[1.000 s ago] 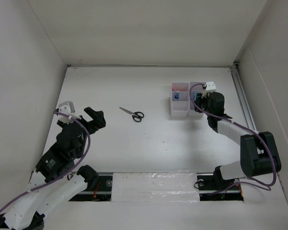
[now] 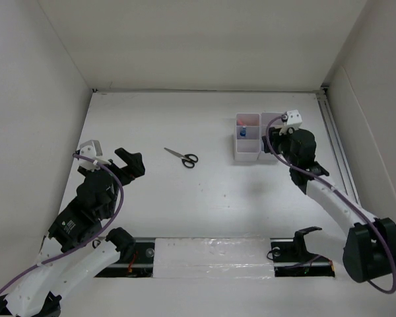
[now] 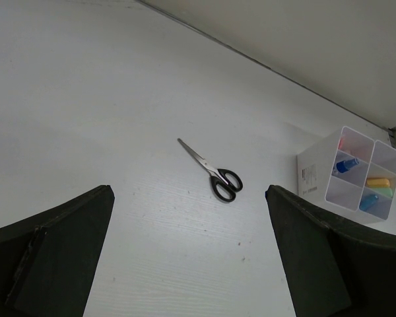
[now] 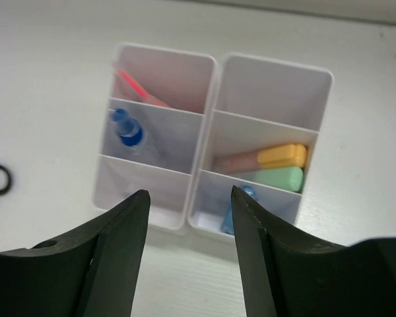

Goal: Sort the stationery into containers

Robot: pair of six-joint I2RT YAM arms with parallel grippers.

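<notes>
The black-handled scissors (image 2: 189, 160) lie alone on the white table, left of the white organizer (image 2: 247, 156). Through the right wrist view, a pink-red item (image 4: 137, 87) and a blue-capped tube (image 4: 129, 128) show in its left column. A yellow-orange highlighter (image 4: 281, 156) and a green one (image 4: 280, 178) share the right column's middle compartment. Below them a blue item (image 4: 228, 219) lies in the front right compartment, partly behind a finger. My right gripper hovers above the organizer, fingers parted and empty. Wide open and empty, my left gripper is over the table's left side.
In the organizer, the back right compartment (image 4: 273, 92) and front left compartment (image 4: 142, 191) look empty. A clear plastic-like sheet (image 2: 211, 257) lies along the front edge. Walls bound the back and sides; the table's middle is free.
The blue item, upright at my right gripper a second ago, went down into the organizer's front right compartment and is out of the fingers. The right gripper has shifted slightly right. My left arm stayed still.
</notes>
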